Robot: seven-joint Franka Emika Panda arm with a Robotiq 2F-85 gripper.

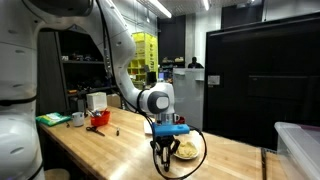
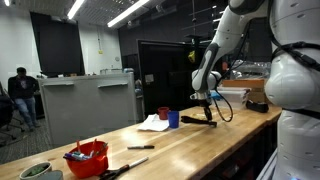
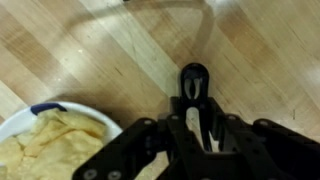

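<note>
A black-handled utensil (image 3: 194,76) with a grey inset juts out from between the fingers of my gripper in the wrist view. The fingers are shut on its handle; the rest of it is hidden by the gripper body. Pale wooden tabletop lies behind it. In exterior view 1 the gripper (image 1: 165,163) points down low over the table, left of and nearer than the bowl. Its fingertips are small and dark there, so contact with the table cannot be told.
A white bowl (image 3: 108,127) of yellowish chips (image 3: 60,145) stands close to the gripper's left in the wrist view. Red container (image 2: 86,160), dark tools (image 2: 125,168) and a blue cup (image 2: 173,119) are elsewhere on the table. Bare wood (image 2: 190,150) lies between them.
</note>
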